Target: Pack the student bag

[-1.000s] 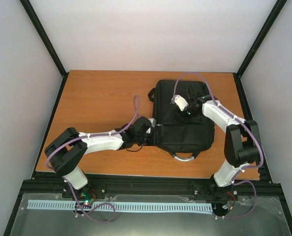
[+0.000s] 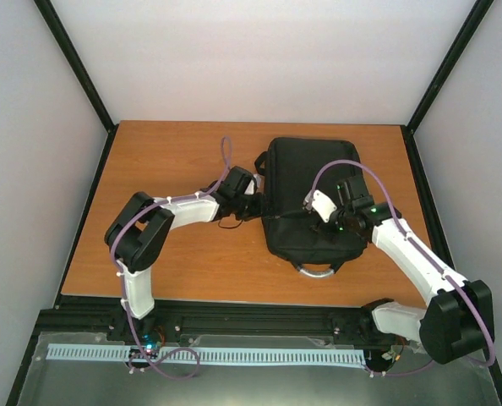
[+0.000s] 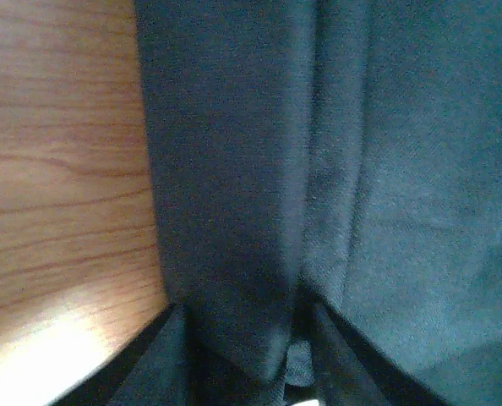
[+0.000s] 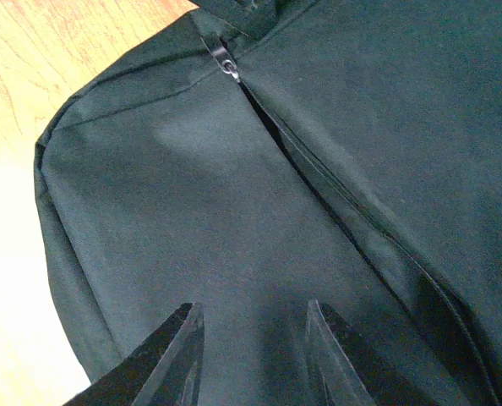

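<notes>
A black bag (image 2: 310,169) lies flat on the table, its handle (image 2: 316,272) toward the front edge. My left gripper (image 2: 259,207) is at the bag's left side; in the left wrist view its blurred fingers are over dark fabric at the bag's edge, and I cannot tell whether they hold it. My right gripper stands open above the bag's front section, where a zipper pull (image 4: 227,66) sits at the end of a slightly parted zipper.
The wooden table (image 2: 183,152) is clear to the left of the bag. Walls and dark frame rails border it at the back and sides.
My left gripper has moved back along the bag's left side, away from the front edge. The right arm has swung toward the front and right over the bag.
</notes>
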